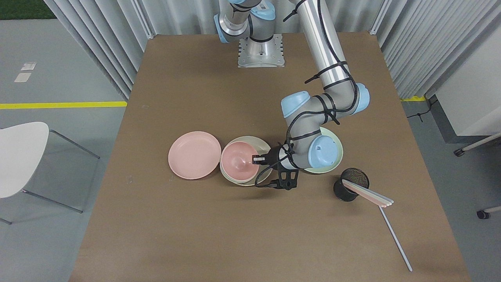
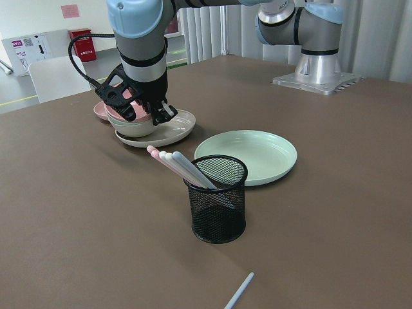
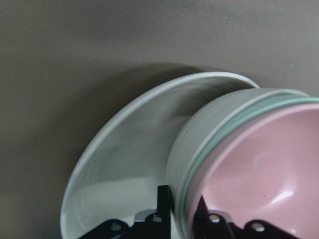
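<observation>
A stack of bowls, pink (image 1: 237,162) inside mint and white ones, stands in a white plate (image 3: 119,169), toward the plate's left side in the front view. My gripper is at the stack's rim on the right in the front view, shut on the rims of the nested bowls, one finger outside and the other inside the pink bowl. A pink plate (image 1: 194,154) lies to the left of the stack, a mint plate (image 2: 257,151) on the other side, partly under the arm in the front view.
A black mesh pen cup (image 2: 217,215) holds several sticks at the right in the front view, and one stick (image 1: 397,239) lies on the table before it. The robot base (image 1: 260,58) is at the back. The table's front is clear.
</observation>
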